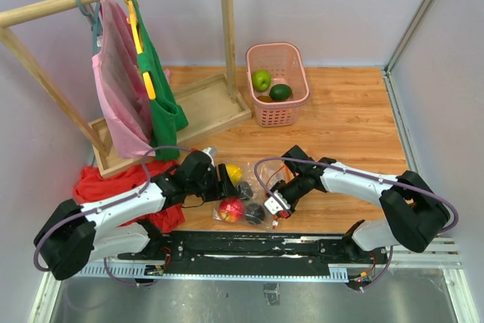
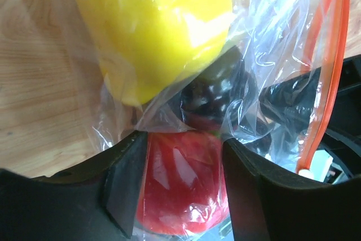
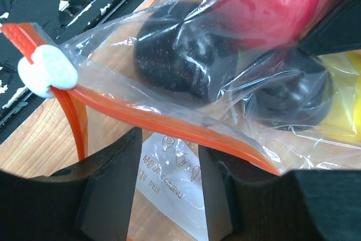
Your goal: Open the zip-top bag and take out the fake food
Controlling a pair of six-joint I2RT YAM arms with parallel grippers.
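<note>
The zip top bag (image 1: 253, 217) lies at the front middle of the wooden table, holding a yellow fake fruit (image 2: 152, 21), a red one (image 2: 180, 182) and dark round ones (image 3: 180, 55). Its orange zip (image 3: 146, 118) with a white slider (image 3: 48, 71) runs along the right side. My left gripper is part open over the red fruit, fingertips at the plastic. My right gripper is part open just beside the zip, with printed plastic visible between its fingers.
A pink basket (image 1: 276, 115) with fake fruit stands behind. A wooden rack (image 1: 212, 122) with hanging clothes is at back left, red cloth (image 1: 106, 183) at left. Bare table lies at the right.
</note>
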